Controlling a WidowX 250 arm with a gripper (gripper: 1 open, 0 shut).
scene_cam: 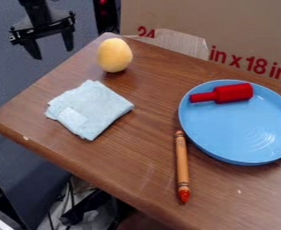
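At the top left, off the table's edge, hangs my black gripper (51,43), its two fingers apart with nothing between them. On the wooden table sit a yellow egg-shaped object (115,55), a folded pale cloth (90,109), an orange crayon (182,166) lying lengthwise, and a blue plate (235,139) with a red cylindrical object (232,92) resting on it.
A large cardboard box (208,31) with red lettering stands along the back. The middle of the table (130,162) between cloth and crayon is clear. The table's left edge drops to a grey floor.
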